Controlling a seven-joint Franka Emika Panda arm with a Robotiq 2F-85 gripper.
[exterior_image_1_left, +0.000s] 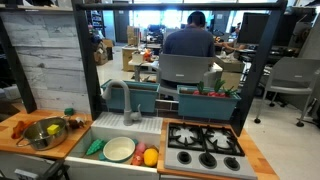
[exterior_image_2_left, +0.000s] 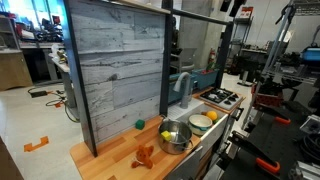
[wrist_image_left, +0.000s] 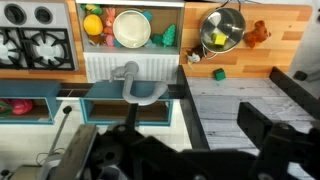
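My gripper hangs high over the counter in the wrist view, its dark fingers wide apart with nothing visible between them. Beyond them, a metal pot (wrist_image_left: 236, 18) holds a yellow item (wrist_image_left: 220, 39). A brown toy (wrist_image_left: 258, 33) lies beside the pot on the wooden counter, and a small green item (wrist_image_left: 220, 74) sits close to the wall panel. Inside the sink (exterior_image_1_left: 150, 172) are a pale bowl (exterior_image_1_left: 119, 149), an orange round item (exterior_image_1_left: 151, 157), a red one (exterior_image_1_left: 138, 158) and green toys (exterior_image_1_left: 96, 147).
A curved faucet (exterior_image_1_left: 127, 100) rises behind the sink. The stove (exterior_image_1_left: 206, 148) stands to its right in exterior view 1. Black upright posts (exterior_image_1_left: 88, 60) and a wooden-plank wall (exterior_image_2_left: 120, 85) border the counter. Blue planter boxes (exterior_image_1_left: 207, 106) line the back.
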